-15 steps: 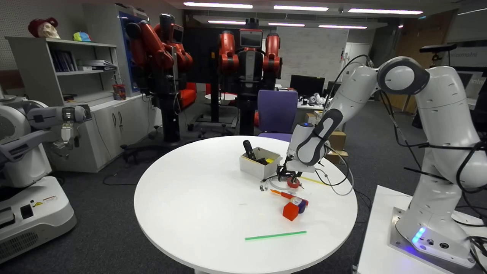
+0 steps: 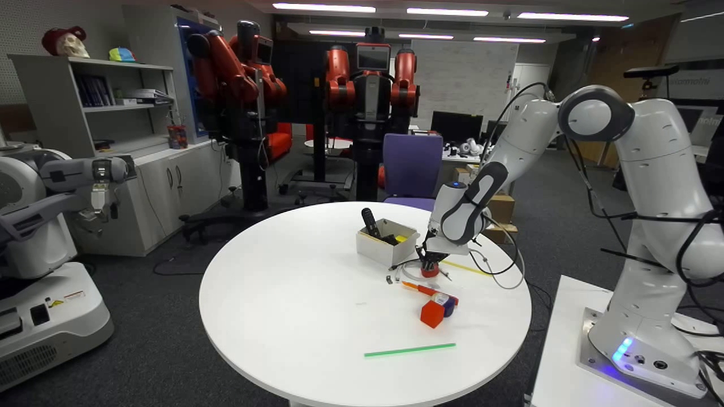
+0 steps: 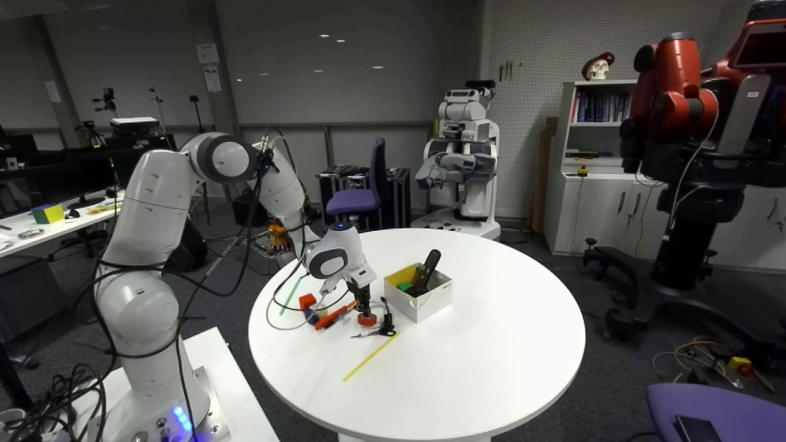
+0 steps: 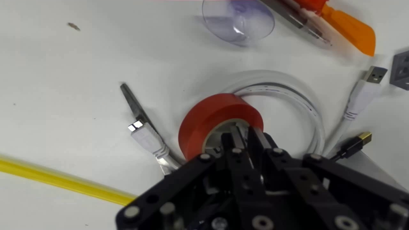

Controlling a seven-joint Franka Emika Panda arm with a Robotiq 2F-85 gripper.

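A red roll of tape (image 4: 203,120) lies on the white round table, with a pale inner ring and an open middle. My gripper reaches down over the roll's near right side in the wrist view. Only a narrow gap parts its dark fingers, which stand at the roll's wall. Whether they press on it is hidden. From outside, the gripper (image 2: 427,256) is low over the table, right above the red roll (image 2: 429,271). The second exterior view has the roll (image 3: 366,320) directly under the fingertips.
Around the roll lie a coiled white cable (image 4: 306,111), a clear suction cup (image 4: 239,23), an orange-tipped tool (image 4: 349,28) and a yellow stick (image 4: 65,180). A white box (image 3: 418,302) holding dark items stands close by. Much of the table (image 2: 285,291) is bare.
The gripper's fingers have drawn much closer together over the tape roll. The roll sits slightly further left in the exterior view. The arm has barely moved.
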